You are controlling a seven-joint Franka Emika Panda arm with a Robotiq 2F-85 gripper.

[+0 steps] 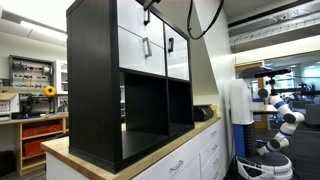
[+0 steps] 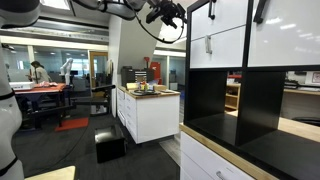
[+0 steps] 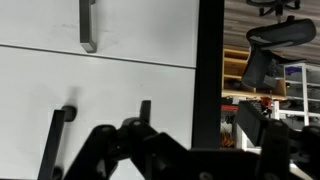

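Observation:
The wrist view shows my gripper with its two fingers apart and nothing between them. It is in front of the side edge of a black-framed cabinet (image 3: 208, 70) with white doors. A grey bar handle (image 3: 87, 25) is on one white panel, and a black handle (image 3: 57, 140) on the other; both are clear of the fingers. In exterior view 2 the gripper (image 2: 178, 14) hangs high, left of the cabinet's upper doors (image 2: 212, 48). The grey handle (image 1: 147, 47) shows on a closed white front in exterior view 1, where the gripper is mostly out of frame.
Empty black open compartments (image 1: 146, 102) lie under the doors. The cabinet stands on a wooden top (image 1: 84, 160) over white drawers (image 1: 182, 165). A chair (image 3: 280, 35) and shelving are beyond the cabinet's edge. Open floor (image 2: 70, 150) lies left of the cabinet.

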